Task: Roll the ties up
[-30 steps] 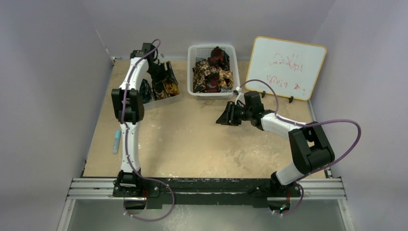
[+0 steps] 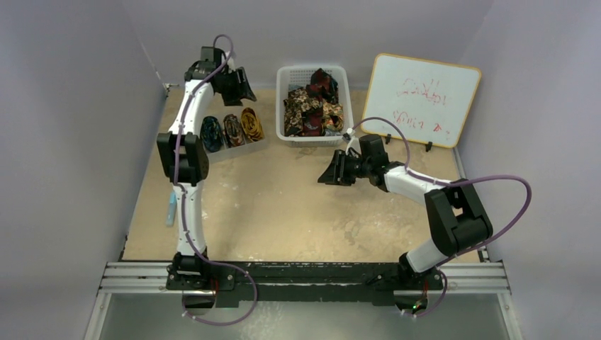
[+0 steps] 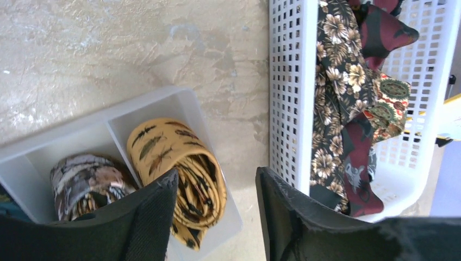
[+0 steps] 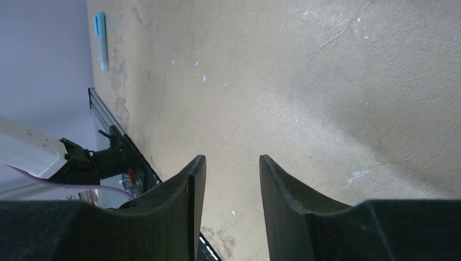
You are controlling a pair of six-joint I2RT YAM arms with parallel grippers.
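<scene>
In the top view three rolled ties sit side by side in a clear divided box: a dark blue one, a brown one and a yellow one. My left gripper hovers at the box's far side, and its fingers are apart with nothing between them. The left wrist view shows the yellow rolled tie in its compartment, with a loose end at its lower side. My right gripper is over bare table; in the right wrist view its fingers stand apart, empty.
A white basket of loose, unrolled ties stands right of the box. Behind the right arm a whiteboard leans at the back. A light-blue pen-like object lies at the left. The table's middle is clear.
The left gripper has lifted away from the yellow rolled tie and moved back, uncovering the rolls in the box. The right arm stays where it was.
</scene>
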